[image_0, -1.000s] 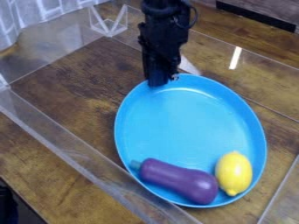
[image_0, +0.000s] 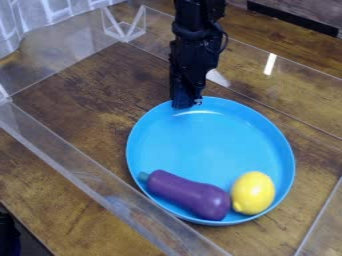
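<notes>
A blue plate (image_0: 207, 150) rests on the wooden board, holding a purple eggplant (image_0: 187, 195) at its lower left and a yellow lemon (image_0: 253, 192) at its lower right. My black gripper (image_0: 185, 100) is down at the plate's back rim, shut, with nothing visible between its fingers. A small pale object, partly hidden, shows just behind the gripper at the right.
Bare dark wood (image_0: 80, 105) is free to the left and at the upper right. Clear plastic walls run along the lower left and right edges.
The plate, with the eggplant and lemon on it, has shifted slightly left. My gripper has moved slightly down along with it.
</notes>
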